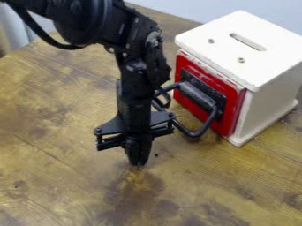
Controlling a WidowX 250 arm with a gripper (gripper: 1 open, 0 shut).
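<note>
My black gripper point(137, 154) hangs pointing down just above the wooden table point(59, 185), left of a white box point(257, 62) with a red front panel point(236, 110). Its fingers are together, and nothing shows between them. A black handle or bar point(203, 95) is mounted on the red panel, partly behind the arm.
The white box stands at the right on the table, with a slot and screws on its top. The table is clear to the left and in the foreground. A pale surface lies beyond the table's back edge at top left.
</note>
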